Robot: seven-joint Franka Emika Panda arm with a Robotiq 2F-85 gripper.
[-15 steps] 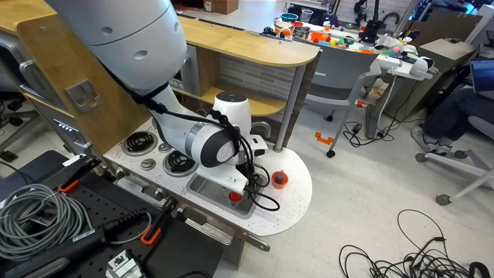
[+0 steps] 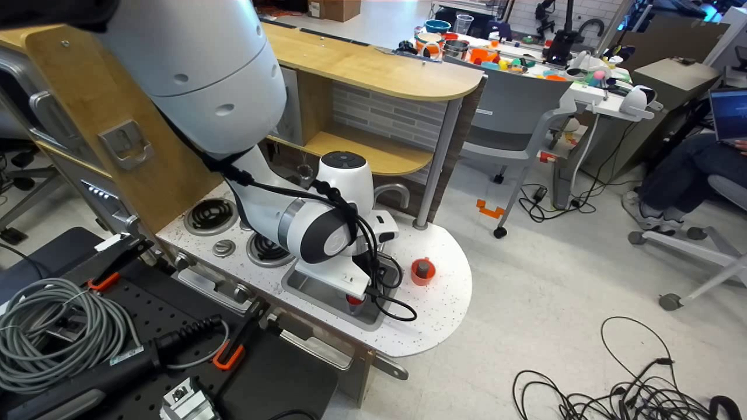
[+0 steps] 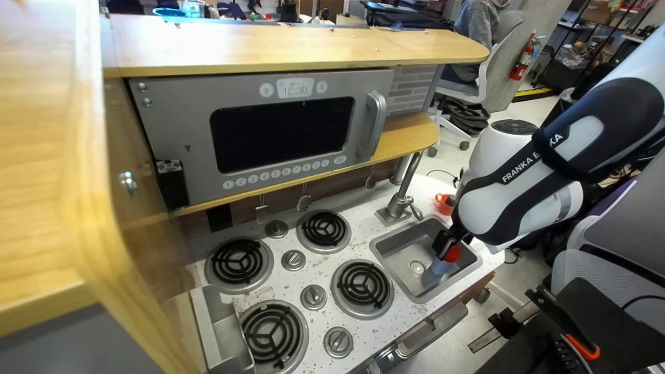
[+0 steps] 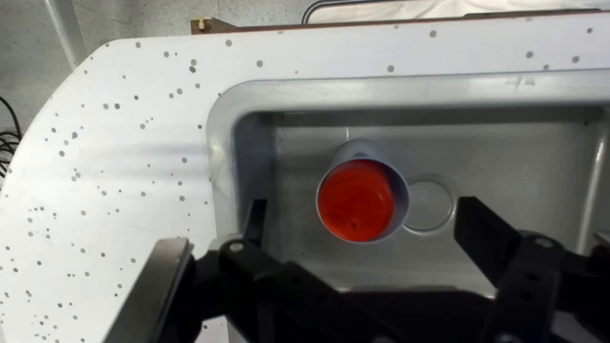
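Note:
Inside the grey sink point(image 4: 514, 171) stands a grey-blue cup with something red point(image 4: 355, 200) in its mouth, close to the sink's left wall in the wrist view. My gripper is open over it, one finger on each side of the cup and apart from it. In exterior view 2 the bluish cup point(image 3: 441, 267) shows below the dark fingers, its red part point(image 3: 452, 253) on top. Exterior view 1 leaves only a bit of the cup point(image 2: 354, 307) visible under the white hand.
An orange-red mug point(image 2: 423, 272) with something dark inside stands on the white counter point(image 2: 441, 308) beside the sink. The faucet point(image 3: 397, 206) rises behind the sink. Stove burners point(image 3: 362, 289) lie to its left in exterior view 2. Cables hang from the arm.
The arm has shifted slightly left and lower in exterior view 1, and the hand now covers more of the cup. The cup seems to stand in the same place.

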